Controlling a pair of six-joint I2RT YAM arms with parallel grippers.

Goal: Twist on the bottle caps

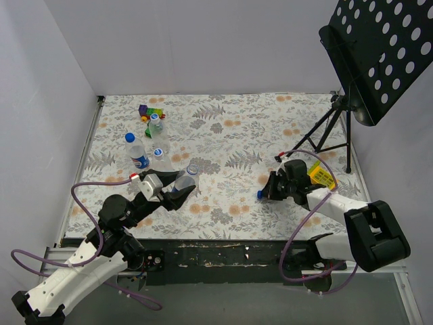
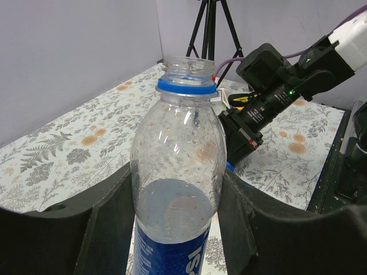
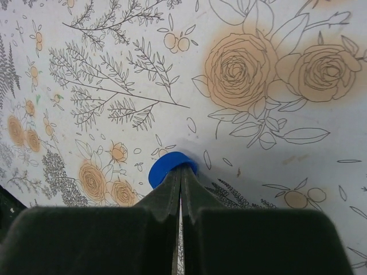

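An uncapped clear bottle [image 2: 178, 143] stands upright between the fingers of my left gripper, which is shut on its body. It has a blue ring under its bare neck and a blue label below. From above, that bottle [image 1: 193, 170] is partly covered by the gripper. A blue cap [image 3: 166, 166] is held in the fingertips of my right gripper. Those fingers are shut together, overlapping the cap's edge; they pinch its thin rim. In the top view the cap [image 1: 260, 194] peeks out beside the dark fingers.
Several capped bottles, among them one with a blue label [image 1: 137, 152], stand on the left of the table. Colourful toy blocks [image 1: 150, 112] lie behind them. A yellow object [image 1: 321, 175] and a tripod stand [image 1: 347, 101] are at right. The table's middle is clear.
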